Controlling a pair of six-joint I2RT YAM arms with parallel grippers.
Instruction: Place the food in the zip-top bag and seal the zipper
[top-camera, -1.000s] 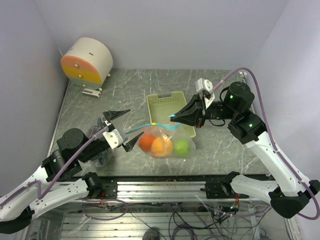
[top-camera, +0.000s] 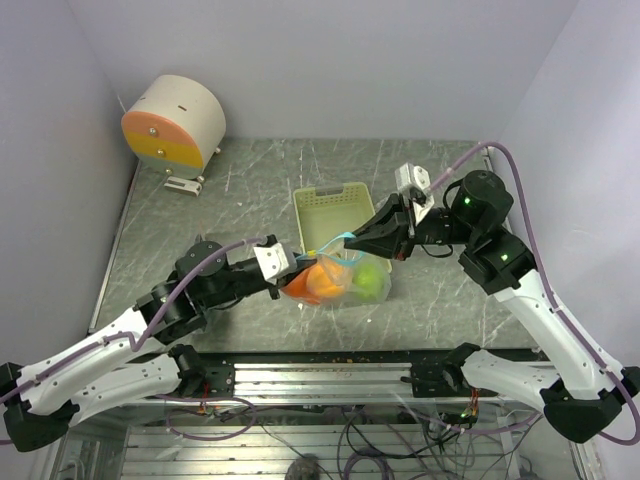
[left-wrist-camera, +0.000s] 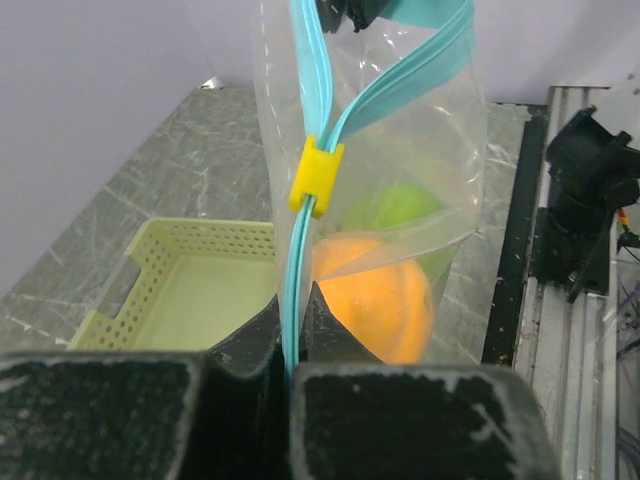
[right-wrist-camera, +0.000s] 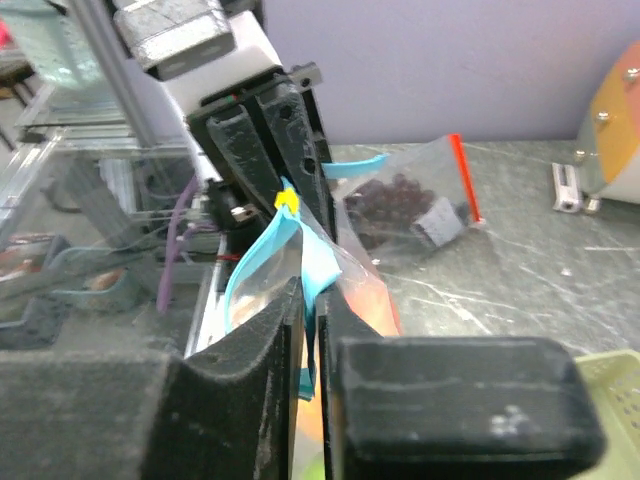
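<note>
A clear bag (top-camera: 345, 285) with a blue zip edge hangs between my grippers, holding an orange food piece (left-wrist-camera: 375, 300), a redder one (top-camera: 300, 287) and a green one (top-camera: 369, 282). My left gripper is shut on one end of the zip edge, beside the yellow slider (left-wrist-camera: 317, 178). Past the slider, the two blue strips spread apart. At the other end, my right gripper has the blue edge (right-wrist-camera: 318, 265) between its fingers, which stand close together; whether they pinch it is unclear.
Behind the bag lies an empty pale green basket (top-camera: 333, 212). Another clear bag (right-wrist-camera: 415, 200), with dark round food and a red edge, lies beyond the left gripper. A bread-box-like container (top-camera: 172, 125) stands at the back left. Bare counter (top-camera: 440, 310) shows at right.
My left gripper was open at the bag's left end; it has moved right, towards the slider, and shut on the zip edge. The right arm has barely moved.
</note>
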